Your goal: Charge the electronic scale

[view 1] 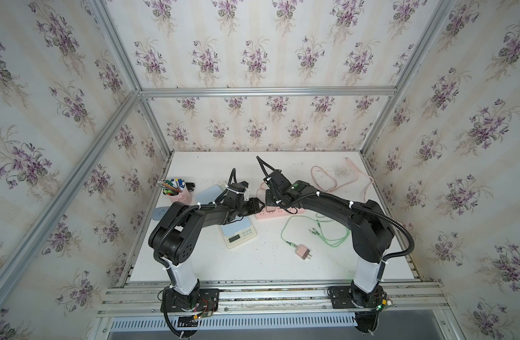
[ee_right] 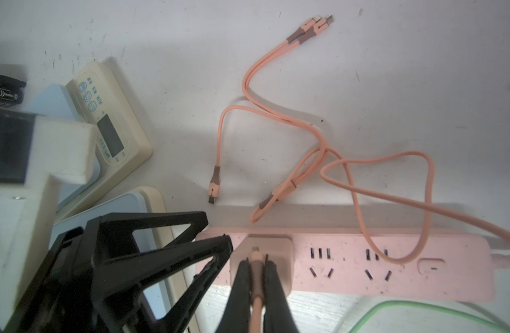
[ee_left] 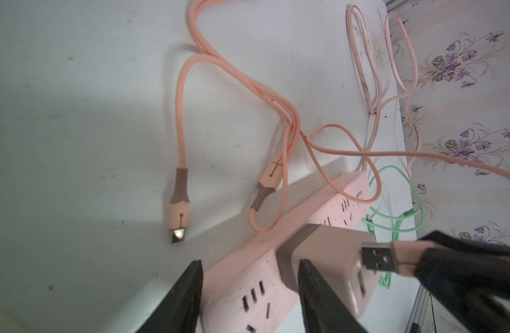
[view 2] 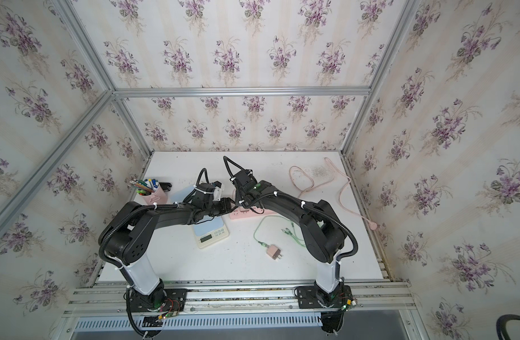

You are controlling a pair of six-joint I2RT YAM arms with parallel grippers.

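A pink power strip (ee_right: 349, 255) lies on the table with a pink charger block (ee_left: 329, 255) plugged in near one end. My right gripper is shut on the pink USB plug (ee_left: 407, 256) of a cable. The plug's metal end shows outside the block, close to it; contact cannot be told. My left gripper stands open beside the block, nothing between its fingers. The cable's free ends, including a small connector (ee_left: 178, 216), lie on the table behind the strip. Two electronic scales, a front one (view 1: 237, 233) and a rear one (ee_right: 118, 133), sit at left.
A green cable with a second pink charger (view 1: 302, 251) lies in front of the strip. The pen cup (view 1: 179, 193) stands at the table's left edge. Pink cord (view 1: 361, 175) loops at the back right. My two arms come close together over the strip; the front middle is bare.
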